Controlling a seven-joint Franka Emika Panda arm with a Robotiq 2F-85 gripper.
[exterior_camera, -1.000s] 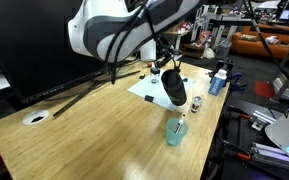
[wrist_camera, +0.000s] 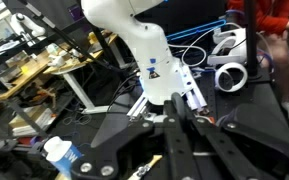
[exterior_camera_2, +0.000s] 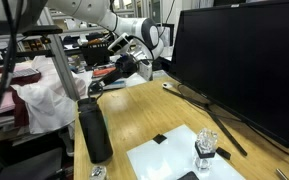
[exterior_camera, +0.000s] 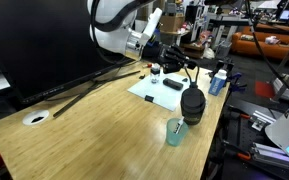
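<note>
A black bottle (exterior_camera: 193,104) stands upright near the right edge of the table, and my gripper (exterior_camera: 191,76) is shut on its top. In the second exterior view the same bottle (exterior_camera_2: 95,132) appears at the left, below the gripper (exterior_camera_2: 96,90). Whether its base touches the table cannot be told. The dark gripper fills the lower part of the wrist view, where the bottle cannot be made out. A teal cup (exterior_camera: 175,134) with a marker in it stands just in front of the bottle.
A white sheet (exterior_camera: 159,93) lies behind the bottle, with a clear glass (exterior_camera_2: 205,150) on it. A blue and white container (exterior_camera: 218,82) stands to the right. Toward the left, the wooden table (exterior_camera: 84,135) is largely free.
The bottle has moved right and toward the near side, turning from tilted to upright. In the first exterior view, it now covers most of the small glass seen beside it earlier. The arm has moved along with it.
</note>
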